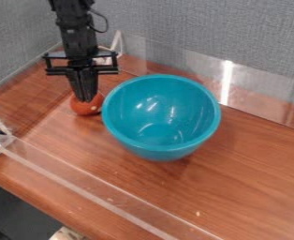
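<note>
My black gripper (84,90) points down just left of a large teal bowl (162,117), its fingers shut. A round red-orange object (87,107) sits on the wooden table directly at or behind the fingertips; whether they touch it is hard to tell, and it is partly covered by them.
The wooden table (237,187) is clear to the right and at the front. Clear panels and grey walls line the back and left. A clear-edged item lies at the left edge.
</note>
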